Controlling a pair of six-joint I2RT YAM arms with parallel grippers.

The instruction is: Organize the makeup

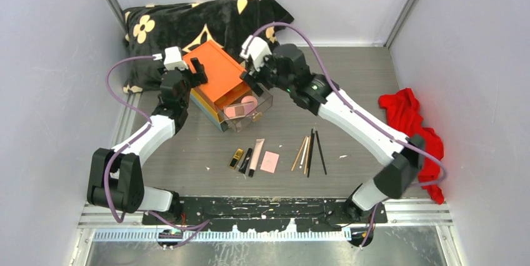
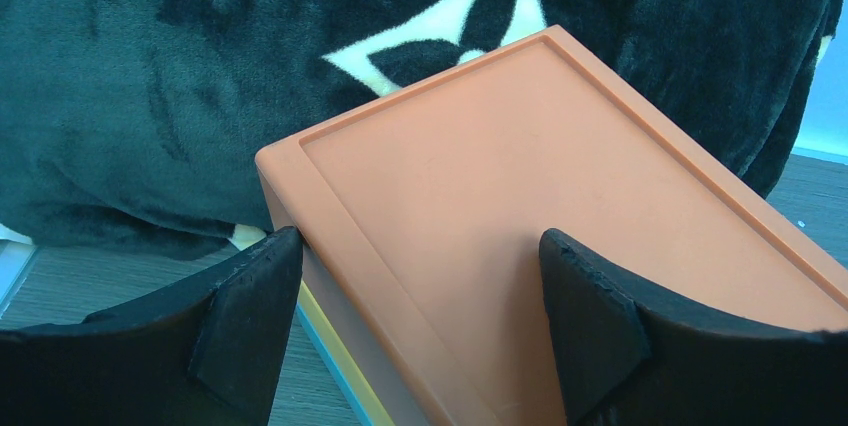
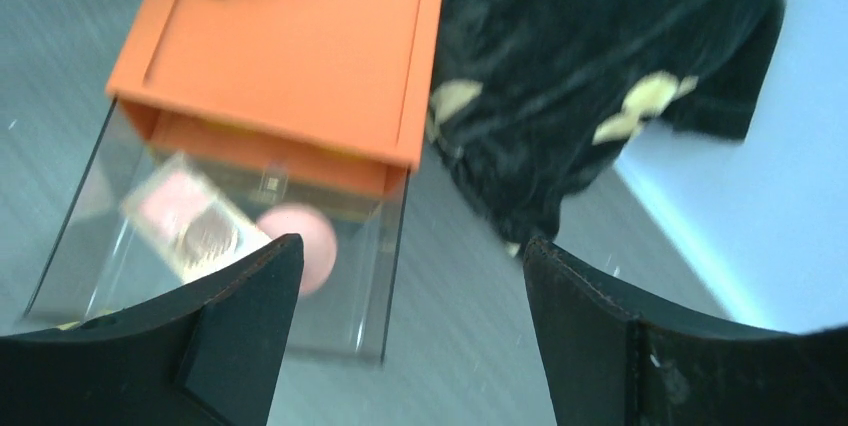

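The orange-topped organizer (image 1: pixel 212 69) stands near the black blanket, its clear drawer (image 3: pixel 350 316) pulled out with a pink round compact (image 3: pixel 305 246) and a flat palette (image 3: pixel 175 201) inside. My left gripper straddles the top's left edge, fingers apart; whether they press on it I cannot tell. My right gripper is raised over the drawer, open and empty; its view is blurred. On the table lie a gold item (image 1: pixel 236 158), a dark tube (image 1: pixel 245 160), a pale tube (image 1: pixel 256 157), a pink square (image 1: pixel 269 162) and several pencils or brushes (image 1: pixel 309 153).
The flower-patterned blanket (image 1: pixel 162 35) lies along the back. A red cloth (image 1: pixel 409 128) is at the right edge. The table is clear at the back right and around the front left.
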